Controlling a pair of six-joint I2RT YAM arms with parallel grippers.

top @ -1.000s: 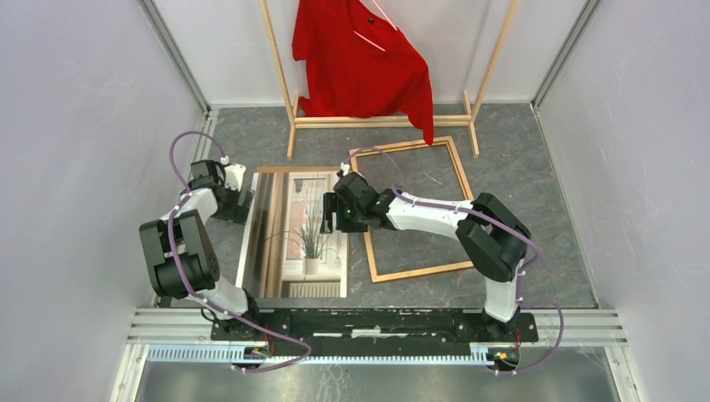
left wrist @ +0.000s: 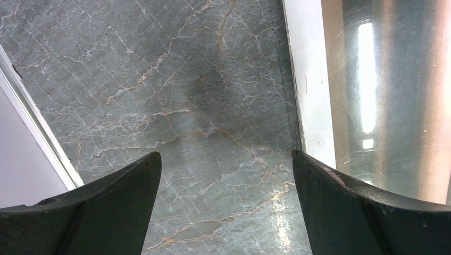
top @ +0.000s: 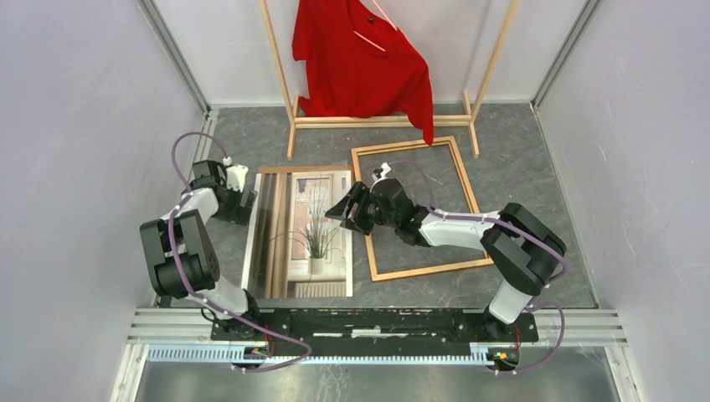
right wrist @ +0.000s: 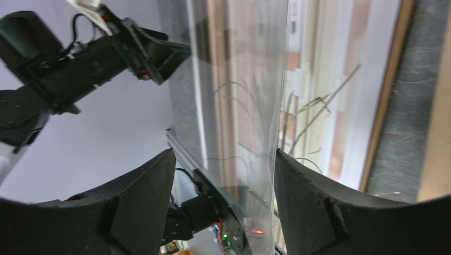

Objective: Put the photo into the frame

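The photo [top: 316, 266], a picture of a potted plant before pale woodwork and brown bands, lies flat on the grey floor left of centre. An empty wooden frame [top: 419, 271] lies right of it. Over the photo's right edge, my right gripper [top: 340, 219] has a clear gap between its fingers. In the right wrist view, a glossy transparent edge [right wrist: 280, 79] runs down beside one of the fingers [right wrist: 298, 196]; whether it touches is unclear. My left gripper stands open and empty over bare floor, just left of the photo's white border [left wrist: 314, 79].
A brown board edge [top: 306, 169] shows along the photo's top. Behind stands a wooden rack [top: 377, 122] with a red shirt [top: 360, 67] hanging from it. Walls close in both sides; floor right of the frame is bare.
My right gripper has moved right and the photo has shifted slightly right, towards the frame. The left arm has stayed nearly still.
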